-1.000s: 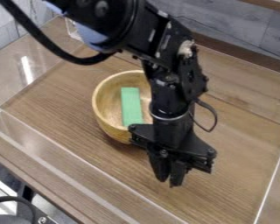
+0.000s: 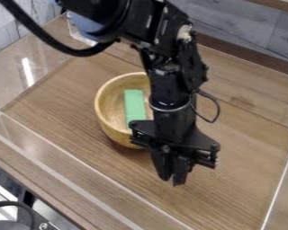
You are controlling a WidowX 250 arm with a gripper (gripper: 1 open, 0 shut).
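My black gripper [image 2: 173, 169] hangs pointed down over the wooden table, just in front and right of a yellow bowl [image 2: 108, 94]. A green block [image 2: 133, 106] lies in the bowl, partly hidden by my arm. The fingertips are dark and close together; whether they are open or shut is hard to tell.
The bare table [image 2: 57, 126] has free room to the left, right and front. A grey wooden wall [image 2: 248, 40] runs along the back. A cable shows at the bottom left.
My gripper has shifted and turned slightly over the last second, staying in front of the bowl. The bowl and green block look unmoved.
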